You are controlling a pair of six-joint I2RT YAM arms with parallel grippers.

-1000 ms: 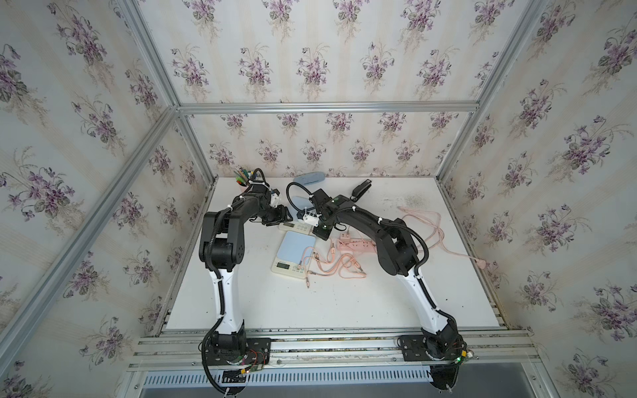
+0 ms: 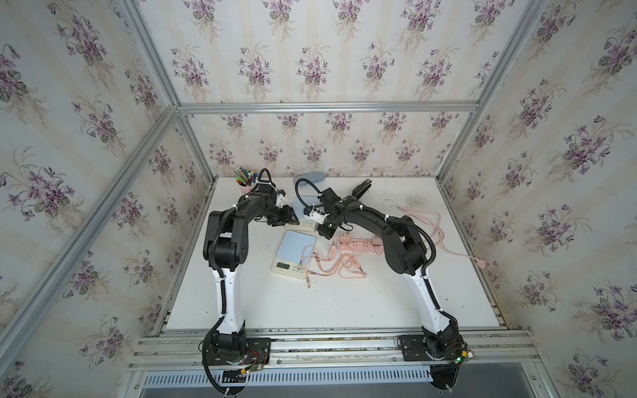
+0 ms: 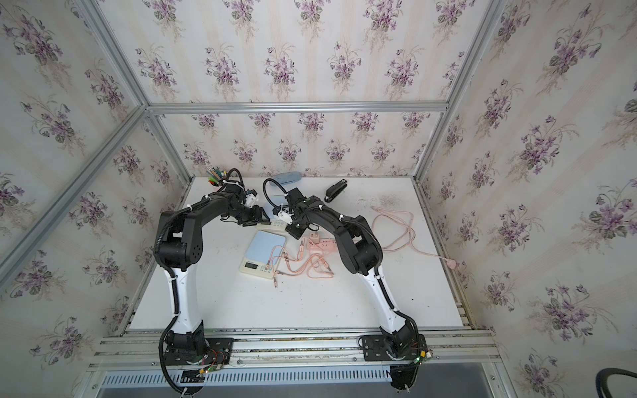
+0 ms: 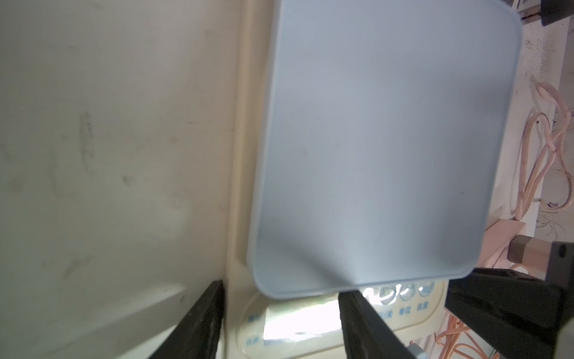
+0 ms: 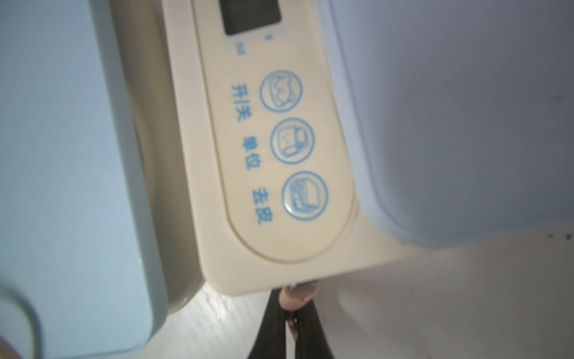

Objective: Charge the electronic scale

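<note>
The rear electronic scale [image 5: 454,107] is cream with a blue-grey top and a panel of buttons. In the left wrist view my left gripper is open at its front left corner, one finger beside the edge and the other over the panel. In the right wrist view a pink connector [image 5: 297,297] meets the slot in the scale's side edge; how deep it sits cannot be told. Right behind it my right gripper is shut, with a thin strip of pink cable [image 5: 291,328] showing between its fingers. Both arms partly cover this scale in the top views.
A second scale [image 2: 295,248] lies close in front, with pink cables [image 2: 341,266] to its right. The pink power strip [image 2: 358,245] is beside the right arm. A pen holder [image 2: 246,180] and a black object [image 2: 361,188] are farther back. The table's front is clear.
Both grippers and the rear scale have shifted slightly to the right compared with one second ago. The front scale stays put.
</note>
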